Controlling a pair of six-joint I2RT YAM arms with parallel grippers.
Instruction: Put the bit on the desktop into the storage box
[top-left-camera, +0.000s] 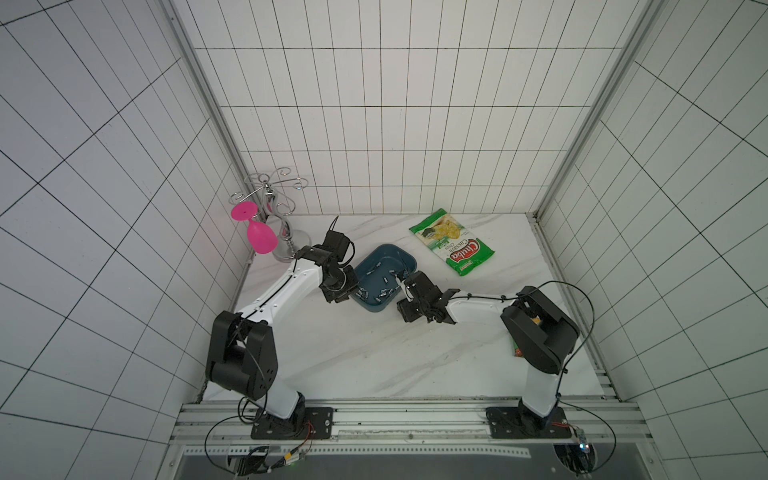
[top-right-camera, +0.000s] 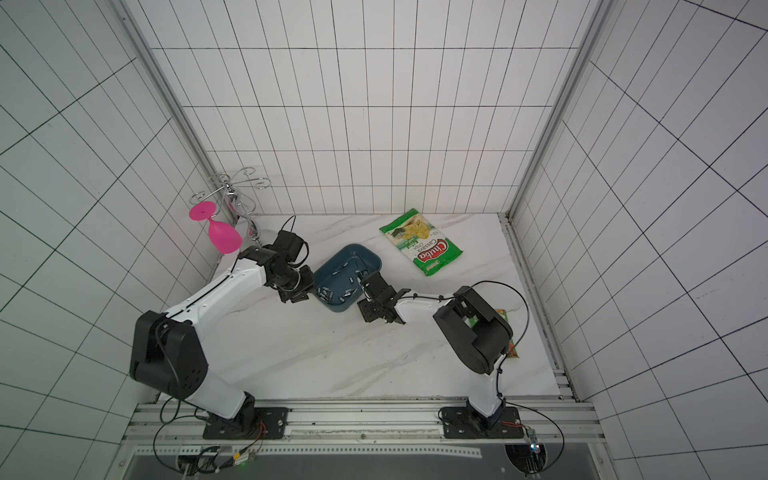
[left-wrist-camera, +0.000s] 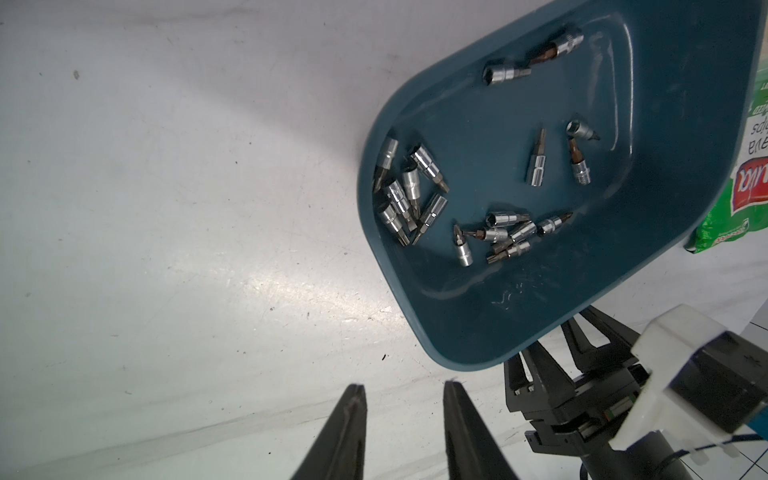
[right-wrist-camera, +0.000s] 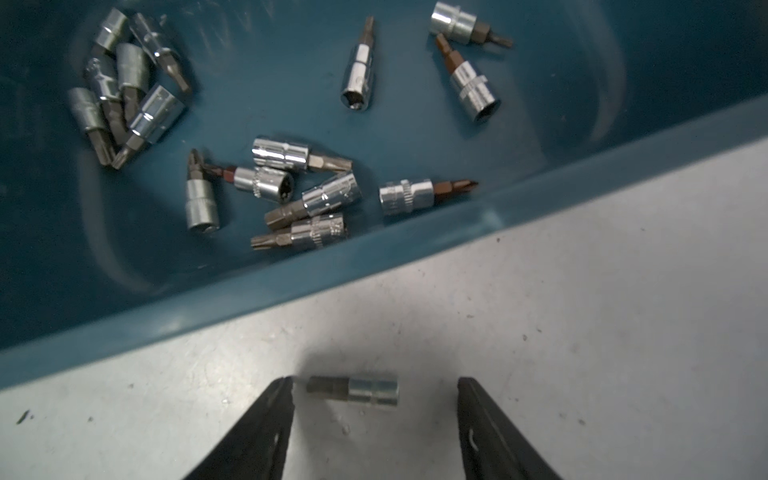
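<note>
One small silver bit (right-wrist-camera: 353, 390) lies on the white desktop just in front of the blue storage box (right-wrist-camera: 400, 254), as the right wrist view shows. My right gripper is open above it; the bit appears between the fingers, nearer the left one, with a gap to the right one. Several bits (left-wrist-camera: 537, 157) lie inside the storage box (left-wrist-camera: 472, 364), which the left wrist view shows almost whole. My left gripper is open with nothing between its fingers, over bare desktop beside the box's near left edge.
A green chips bag (top-left-camera: 453, 241) lies behind and right of the box. A metal stand (top-left-camera: 280, 209) with a pink glass (top-left-camera: 261, 237) is at the far left. Another bag is partly hidden under the right arm. The front desktop (top-left-camera: 364, 356) is clear.
</note>
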